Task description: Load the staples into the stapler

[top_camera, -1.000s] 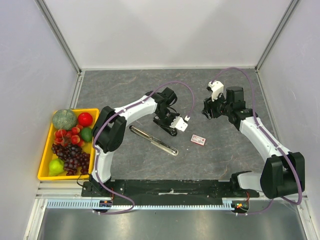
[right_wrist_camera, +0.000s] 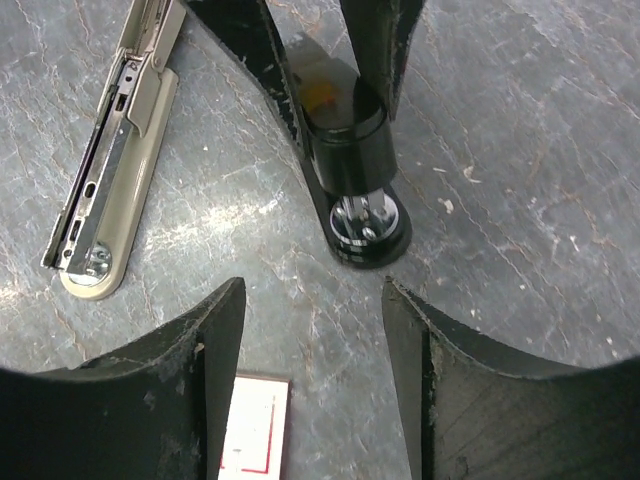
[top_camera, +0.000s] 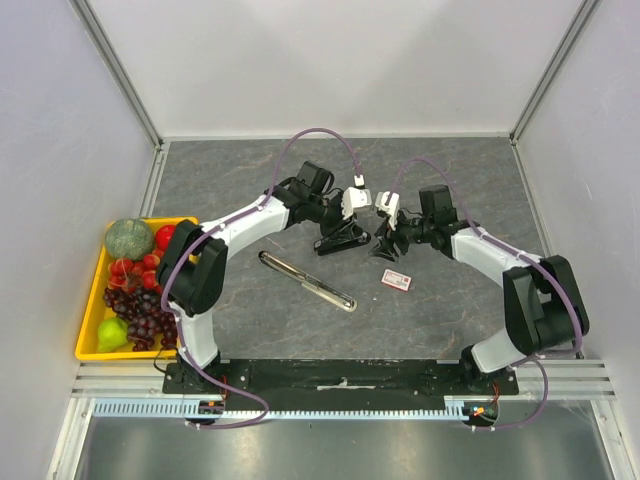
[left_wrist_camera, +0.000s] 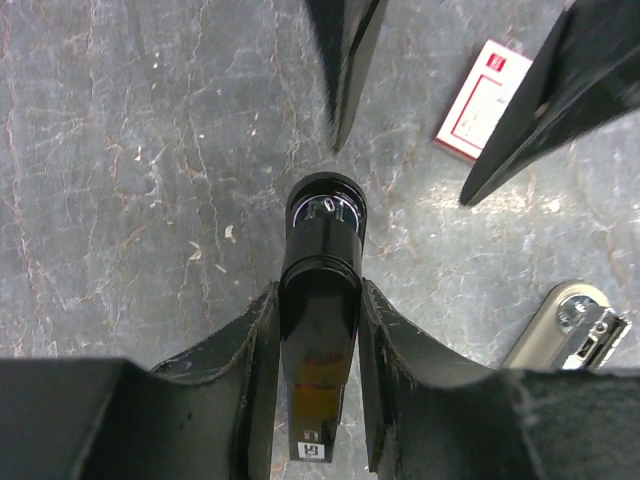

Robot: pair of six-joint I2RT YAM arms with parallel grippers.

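The black stapler body (left_wrist_camera: pixel 323 250) is between the fingers of my left gripper, above the grey surface, its metal end toward my right gripper. My right gripper is open, its fingers empty, just short of that end. A second, longer beige-and-metal stapler lies separately on the surface, also seen in the right wrist view (right_wrist_camera: pixel 120 200). The small red-and-white staple box (top_camera: pixel 396 280) lies flat to its right.
A yellow tray (top_camera: pixel 87 345) of fruit stands at the far left. Walls bound the surface at the back and sides. The back of the surface is clear.
My left gripper has risen and shifted slightly with the black body. My right gripper has moved leftward and toward the front, close to it.
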